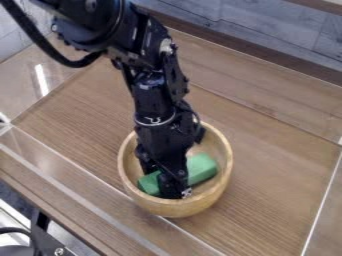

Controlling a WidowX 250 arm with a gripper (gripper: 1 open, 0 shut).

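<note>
A round wooden bowl (209, 196) stands on the wooden counter near the centre. Inside it lies a green oblong object (201, 168), partly hidden by my black gripper (170, 185), which reaches down into the bowl from above. The gripper is shut on the green object at its left part, though the fingertips are hard to make out against it.
The wooden counter (274, 160) is clear to the right and behind. A grey plank wall (241, 25) runs along the back. The counter's front edge with dark hardware and a cable is at the lower left.
</note>
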